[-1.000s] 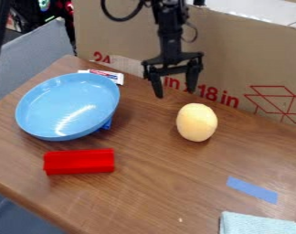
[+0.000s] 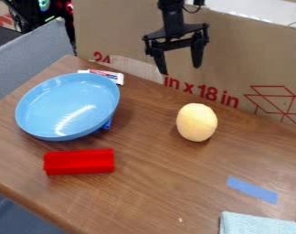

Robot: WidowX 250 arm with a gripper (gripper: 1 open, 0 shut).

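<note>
My black gripper (image 2: 179, 57) hangs high at the back, in front of the cardboard, open and empty between its fingers. Below it on the wooden table (image 2: 169, 192) a pale yellow egg-shaped object (image 2: 197, 122) stands at the centre right. A blue round dish (image 2: 65, 105) sits at the left, raised on something blue that is mostly hidden under it. A red block (image 2: 79, 161) lies in front of the dish.
A cardboard wall (image 2: 254, 64) closes off the back. A small white packet (image 2: 101, 75) lies behind the dish. A blue tape strip (image 2: 252, 191) and a pale cloth (image 2: 258, 224) are at the front right. The middle front is clear.
My gripper has risen, moving up and slightly right from just above the table near the back. The objects on the table have not visibly moved.
</note>
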